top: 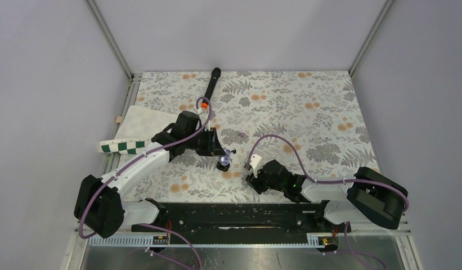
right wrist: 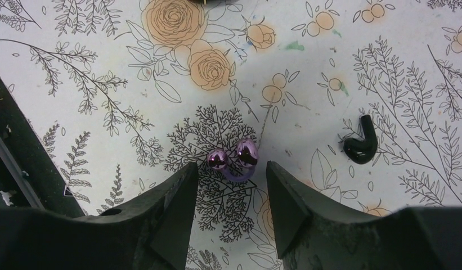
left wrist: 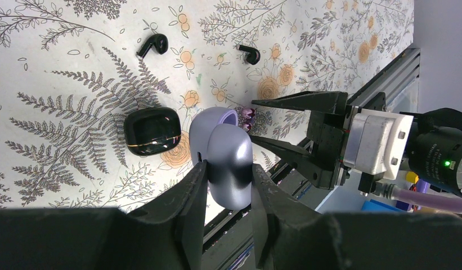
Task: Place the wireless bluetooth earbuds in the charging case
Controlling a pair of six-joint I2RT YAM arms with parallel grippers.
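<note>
My left gripper is shut on a lilac charging case [left wrist: 229, 149] with its lid raised, held above the table. My right gripper is part open, its fingertips low at either side of a purple earbud [right wrist: 247, 151] with shiny tips; whether they touch it cannot be told. Two black earbuds [left wrist: 158, 44] lie on the floral table, and a closed black case [left wrist: 152, 130] sits just left of the lilac one in the left wrist view.
A microphone [top: 212, 81] lies at the back. A white board [top: 138, 124] and a green-checked strip [top: 119, 147] are at the left. The right of the table is clear.
</note>
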